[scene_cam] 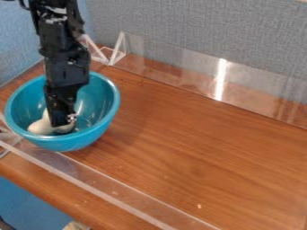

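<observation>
A blue plastic bowl (pixel 96 133) sits at the left side of the wooden table. Inside it lies a pale, light-coloured object (pixel 43 126), partly hidden by my gripper. My black gripper (pixel 63 113) reaches down from above into the bowl, its lower end beside that object. It is too dark and occluded to see whether anything is between the fingers.
The wooden tabletop (pixel 204 144) is clear to the right of the bowl. Clear plastic barriers run along the back and the near-left edge. A clear plastic brace (pixel 106 56) stands behind the arm at the back left.
</observation>
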